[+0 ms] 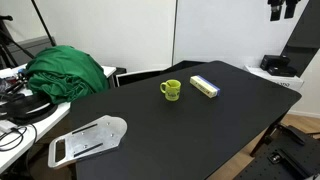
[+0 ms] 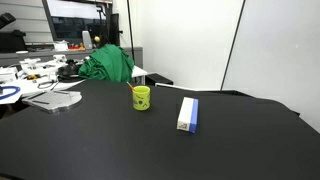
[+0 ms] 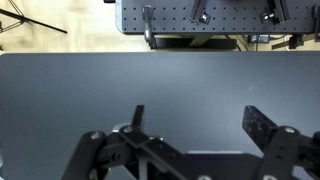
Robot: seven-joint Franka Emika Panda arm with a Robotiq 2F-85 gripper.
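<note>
My gripper stands open over bare dark table, its two fingers well apart and nothing between them. High at the upper right edge of exterior view 1, the gripper (image 1: 282,11) hangs far above the table and away from the objects. A yellow-green mug (image 1: 172,90) is upright towards the back of the table; exterior view 2 also shows the mug (image 2: 141,98). Right of it lies a small white, blue and yellow box (image 1: 204,86). At the front left is a flat silver board with a rounded end (image 1: 88,140).
The table's middle and front (image 1: 180,135) are otherwise clear. Green cloth (image 1: 68,73) is heaped beyond the table's left side, near black equipment and cables. In the wrist view a perforated metal rail (image 3: 225,18) runs along the table's edge.
</note>
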